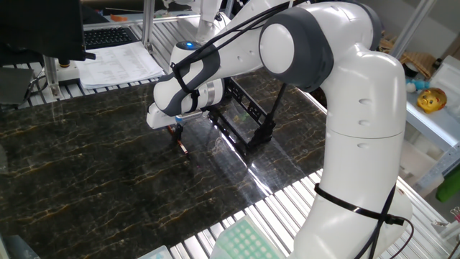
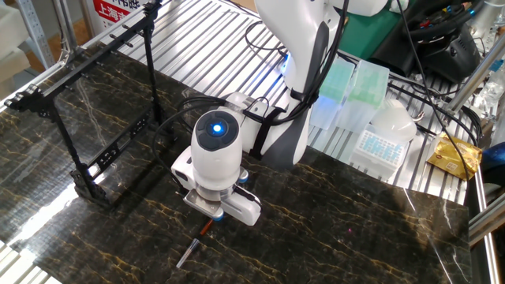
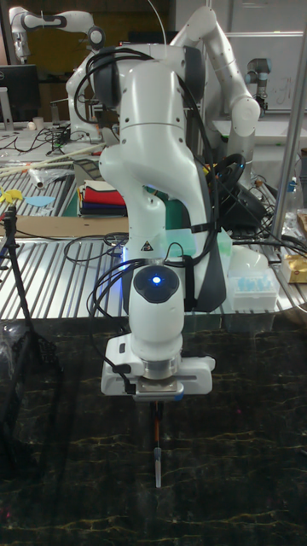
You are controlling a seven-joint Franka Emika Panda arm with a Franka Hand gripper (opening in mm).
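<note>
A slim pen-like stick (image 1: 185,148), reddish-brown with a pale end, shows below my gripper (image 1: 178,134) over the dark marbled tabletop (image 1: 93,180). In the second exterior view the stick (image 2: 188,253) runs out from under the white hand (image 2: 213,193), which hides its upper part. The third view has the pale end of the stick (image 3: 158,468) pointing toward the camera. My fingertips are at the stick's brown part, pointing down. Whether they are closed around it or only beside it cannot be told, nor whether the stick touches the table.
A black open frame (image 2: 99,158) stands on the table close beside the hand. Papers (image 1: 118,66) and a keyboard (image 1: 108,36) lie past one edge. Along another edge are clear boxes (image 2: 379,154) and a golden packet (image 2: 455,156). Much of the tabletop is bare.
</note>
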